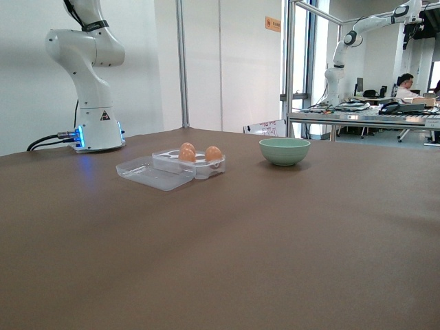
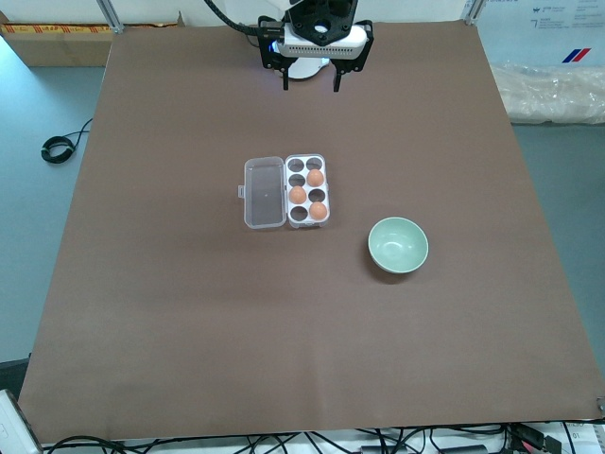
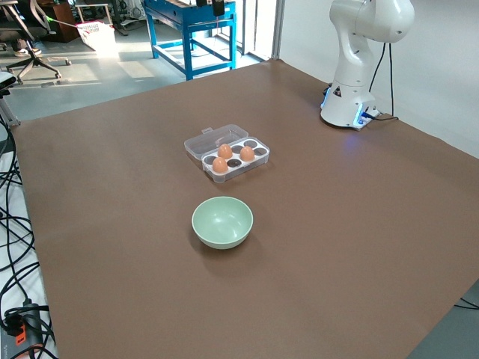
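An open clear egg box point(image 2: 307, 165) lies mid-table, its lid point(image 2: 265, 193) flat to the left in the left view, with three brown eggs point(image 2: 318, 210) among empty hollows. A mint green bowl point(image 2: 398, 244) stands apart from it, to its right. At the table's far edge the black gripper point(image 2: 311, 79) hangs with its two fingers spread apart and nothing visible between them. In the right view only its tip shows at the top, cropped.
The brown table point(image 2: 302, 340) is otherwise clear. The white arm base point(image 3: 344, 105) stands at the far edge. Cables point(image 3: 15, 247) and electronics lie beyond the near edge.
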